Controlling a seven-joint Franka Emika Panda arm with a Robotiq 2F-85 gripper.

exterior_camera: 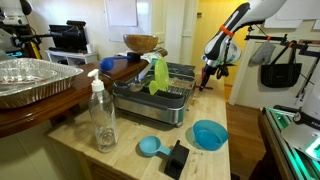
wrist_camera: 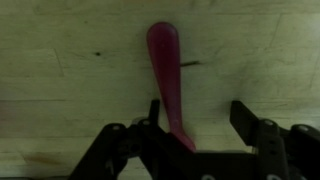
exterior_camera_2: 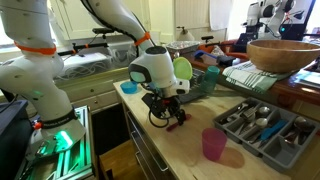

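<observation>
A red, spoon-like utensil [wrist_camera: 166, 60] lies on the wooden counter in the wrist view, its broad end away from the gripper. My gripper is above it with the fingers apart. The utensil's narrow end runs down between the fingers, closer to the left one, and no grip on it shows. In exterior view 2 the gripper [exterior_camera_2: 164, 108] hangs low over the counter, beside the red utensil [exterior_camera_2: 180, 122]. Far back in exterior view 1, the gripper [exterior_camera: 216, 72] is small and the utensil cannot be made out.
A pink cup [exterior_camera_2: 213, 144] stands close to the utensil. Behind it is a grey cutlery tray [exterior_camera_2: 265, 128] holding several utensils. A dish rack [exterior_camera: 155, 98], a blue bowl [exterior_camera: 210, 135] and a soap bottle [exterior_camera: 102, 120] occupy the counter nearer exterior view 1.
</observation>
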